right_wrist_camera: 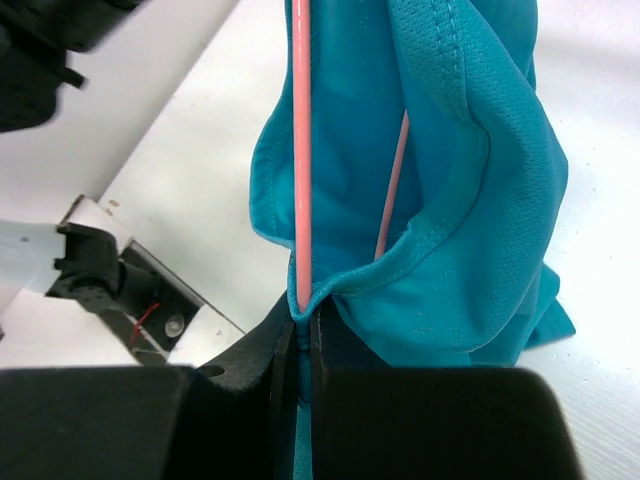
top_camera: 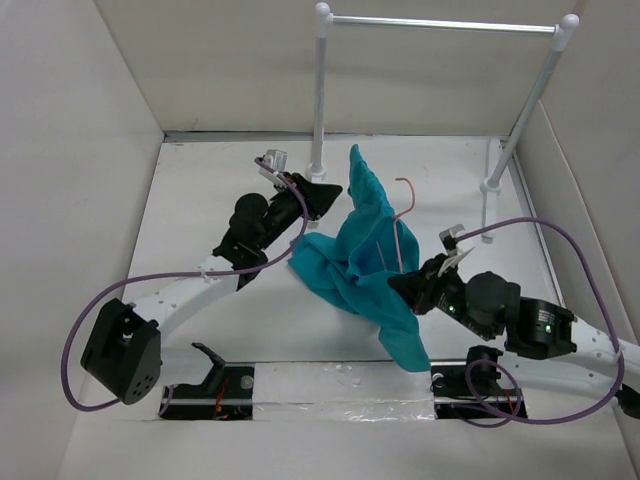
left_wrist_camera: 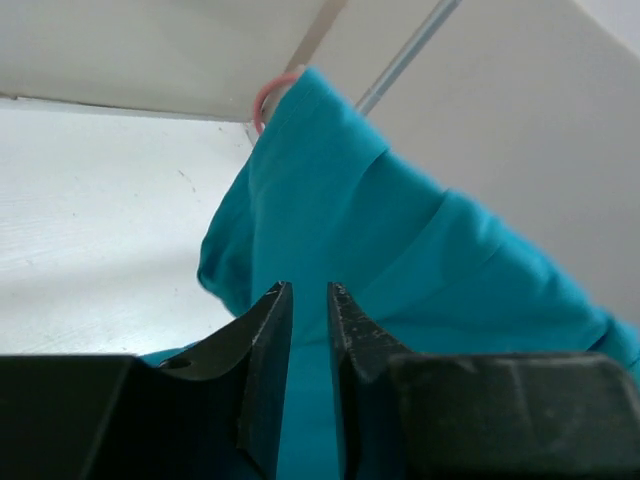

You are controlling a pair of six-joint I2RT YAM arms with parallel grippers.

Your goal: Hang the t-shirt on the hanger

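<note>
The teal t-shirt (top_camera: 350,255) hangs in folds around a pink wire hanger (top_camera: 397,230), whose hook rises above the cloth. My right gripper (top_camera: 400,288) is shut on the shirt and hanger; in the right wrist view the hanger's pink wire (right_wrist_camera: 302,160) runs down into the fingers, with a second wire inside the folds. My left gripper (top_camera: 325,200) is just left of the shirt's raised top; in the left wrist view the cloth (left_wrist_camera: 350,220) lies beyond its fingertips, and how far they are open is hard to tell.
A white rack (top_camera: 440,25) stands at the back with a high horizontal bar and feet on both sides. The floor is clear to the left of the shirt. Walls close in the workspace on the sides and back.
</note>
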